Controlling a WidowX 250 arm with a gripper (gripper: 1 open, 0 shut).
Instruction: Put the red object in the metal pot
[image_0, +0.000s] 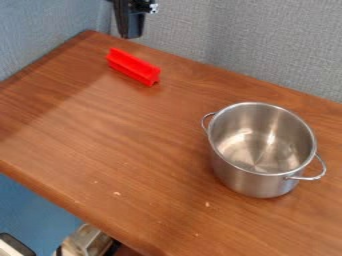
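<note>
Toward the back left of the wooden table lies the red object (134, 67), a long block set diagonally. The metal pot (263, 143), silver with two side handles, stands upright at the right, and its visible inside is empty. My black gripper (130, 30) is at the top edge of the view, above and behind the red block and apart from it. Most of the gripper is cut off by the frame, and whether its fingers are parted is unclear.
The wooden table (134, 140) is bare between the block and the pot. Grey walls (227, 40) rise behind it. A metal and black fixture (84, 243) sits at the lower left edge.
</note>
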